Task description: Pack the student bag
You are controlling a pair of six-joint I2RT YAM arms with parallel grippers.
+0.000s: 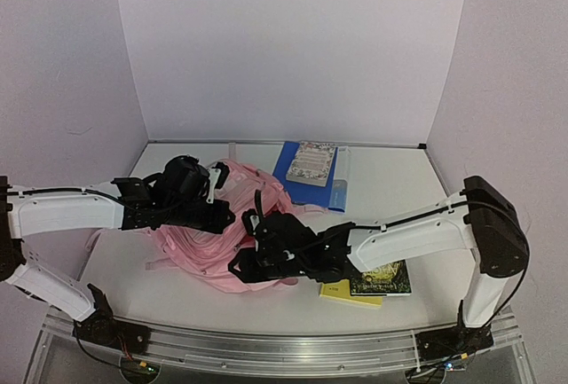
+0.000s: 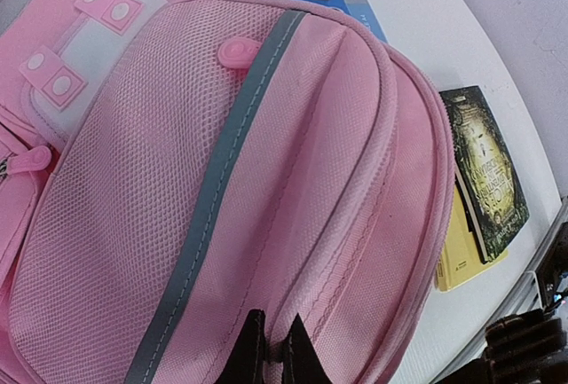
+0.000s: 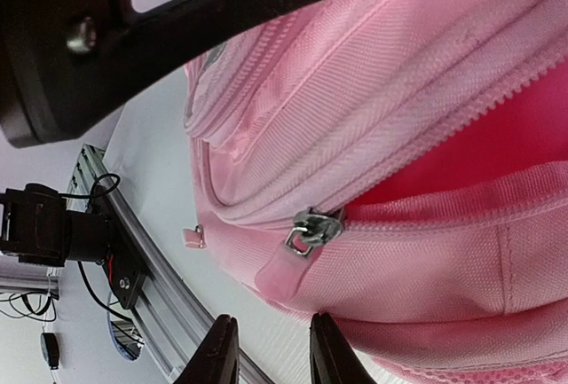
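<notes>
The pink bag (image 1: pixel 209 264) lies on the left half of the table, partly covered by both arms in the top view. In the left wrist view my left gripper is shut on the piped edge of the bag (image 2: pixel 177 153). In the right wrist view the zipper is unzipped, with red lining (image 3: pixel 461 158) showing. My right gripper stands open by the bag's front side, just below the metal zipper slider (image 3: pixel 316 230) and its pink pull tab (image 3: pixel 284 276). Table shows between its fingers, with no object there.
Behind the bag, a patterned book (image 1: pixel 311 164) rests on a blue folder (image 1: pixel 306 194), beside a translucent case (image 1: pixel 340 191). A dark book (image 1: pixel 395 280) overlaps a yellow book (image 1: pixel 342 293) at the front right, partly under the right arm. The table's far right is clear.
</notes>
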